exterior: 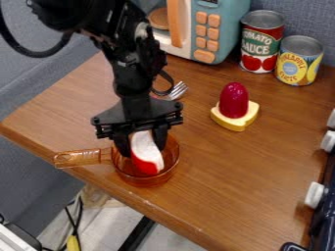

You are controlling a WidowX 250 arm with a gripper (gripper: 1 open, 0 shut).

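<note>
My black gripper (139, 129) hangs over a translucent copper-coloured pot (164, 167) with a handle pointing left, near the table's left front edge. A red and white oblong object (145, 154) sits inside the pot, directly beneath the gripper, its top between or just under the fingers. Whether the fingers touch it is hard to tell.
A red oblong object (233, 99) stands on a yellow piece (236, 120) to the right. A fork (175, 90) lies behind. A toy microwave (210, 27) and two cans (262, 39) stand at the back, with a dark appliance (318, 221) at the right edge.
</note>
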